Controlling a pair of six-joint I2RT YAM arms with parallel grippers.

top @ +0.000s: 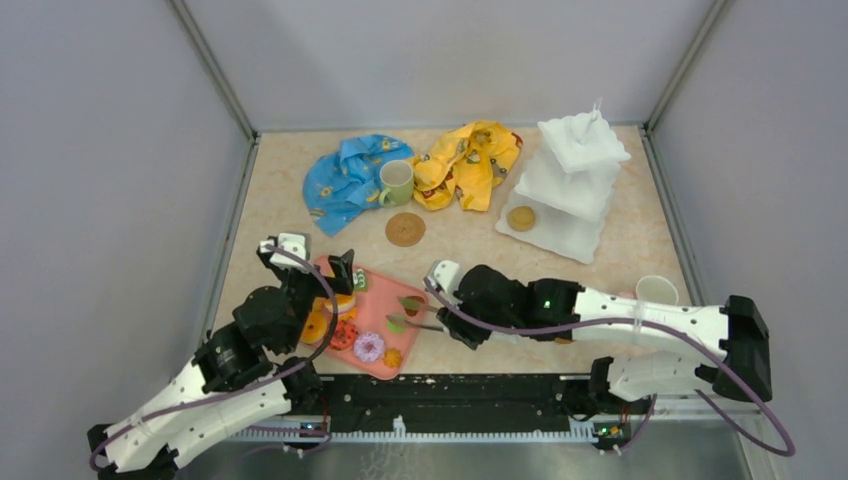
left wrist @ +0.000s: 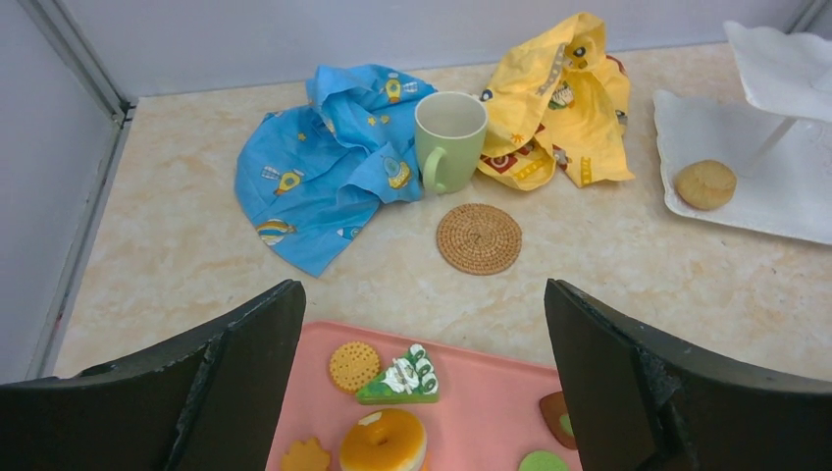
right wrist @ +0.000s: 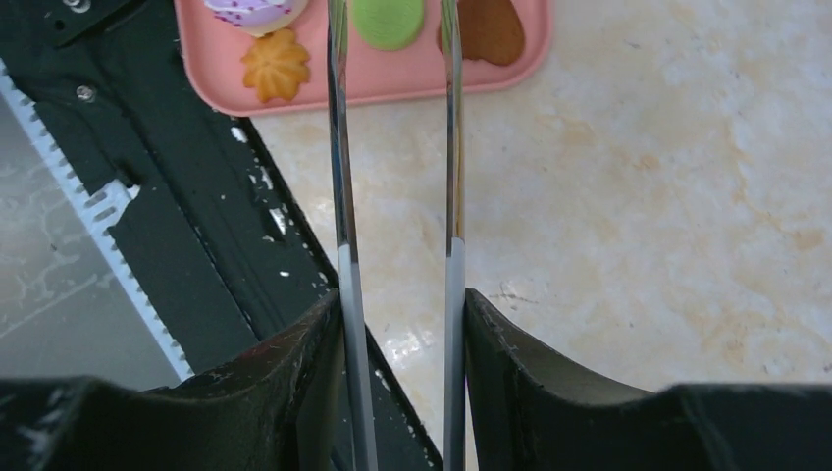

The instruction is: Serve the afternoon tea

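My right gripper is shut on the metal tongs (right wrist: 453, 186), gripping their lower arms. The tongs' two tips (top: 403, 321) reach over the right part of the pink tray (top: 382, 290), around the green macaron (right wrist: 389, 22) and the brown heart cookie (right wrist: 491, 34); contact cannot be judged. More treats lie on the tray: a purple donut (top: 369, 346), a flower-shaped cookie (top: 392, 357), a green cake slice (left wrist: 402, 378) and an orange donut (left wrist: 383, 442). Above the tray's far left, my left gripper stands open and empty.
A white tiered stand (top: 585, 140) at back right holds one round pastry (top: 521, 218). A green mug (top: 396, 182) stands between blue (top: 345, 180) and yellow cloths (top: 470, 165), behind a woven coaster (top: 405, 229). Far right is a white cup (top: 656, 290). Centre table is clear.
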